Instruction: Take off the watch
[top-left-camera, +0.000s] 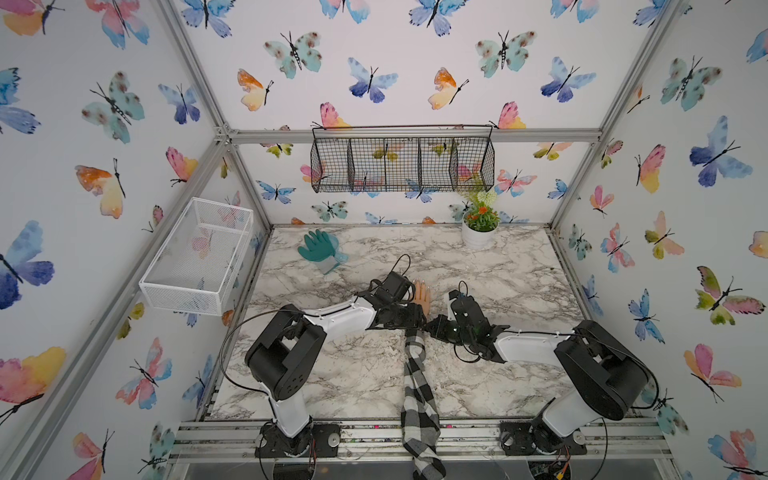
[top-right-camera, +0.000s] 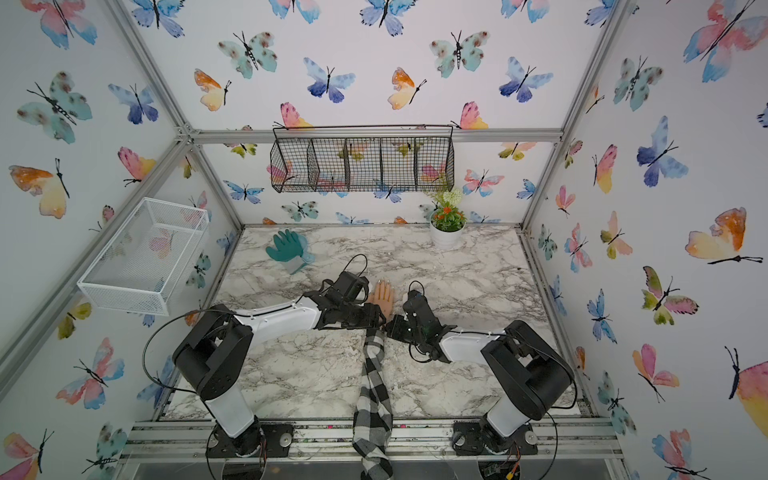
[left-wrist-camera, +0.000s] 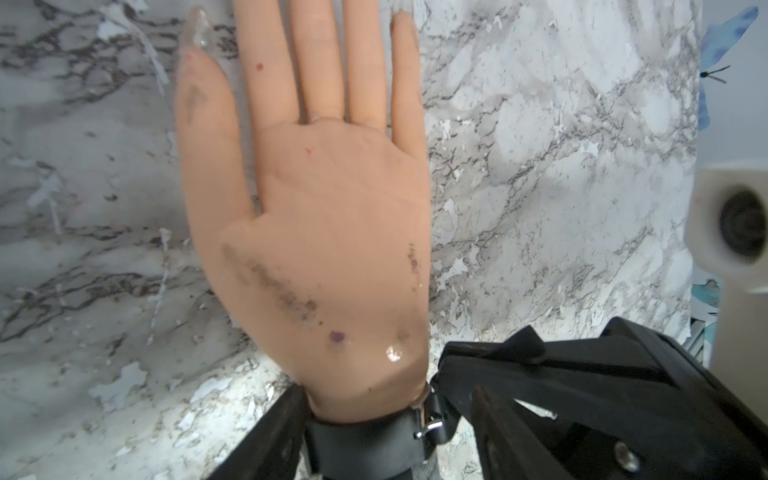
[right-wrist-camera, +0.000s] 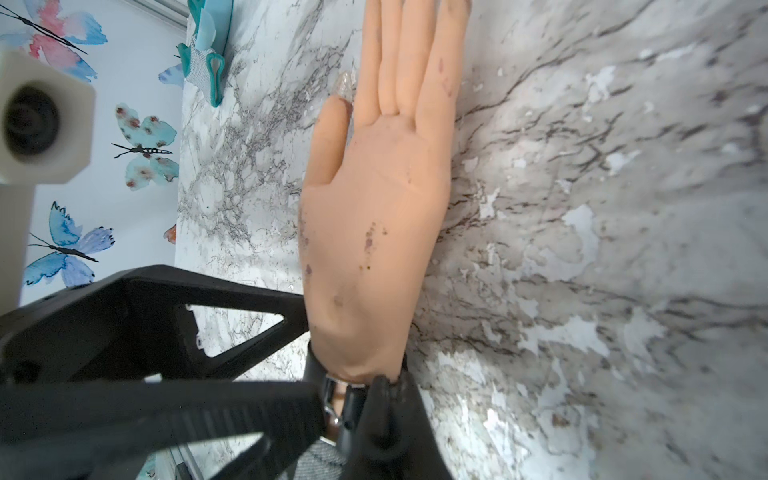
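Observation:
A rubber hand (left-wrist-camera: 344, 240) lies palm up, its wrist wrapped by a black watch (left-wrist-camera: 364, 448) with a metal buckle. My left gripper is open over the wrist, one finger (left-wrist-camera: 276, 440) on each side of the strap. From the right reaches my right gripper, shut with its tips low at the wrist beside the buckle (right-wrist-camera: 332, 400). Whether a bit of strap lies between those tips is hidden. In both top views the grippers cover the watch.
A checked sleeve (top-left-camera: 417, 384) runs from the wrist to the front edge. Teal gloves (top-left-camera: 321, 249) lie at the back left, a potted plant (top-left-camera: 480, 228) stands at the back right. Wire baskets (top-left-camera: 400, 164) hang behind. Both grippers are close together; the marble tabletop (top-left-camera: 512, 280) is clear between them and the gloves and plant at the back.

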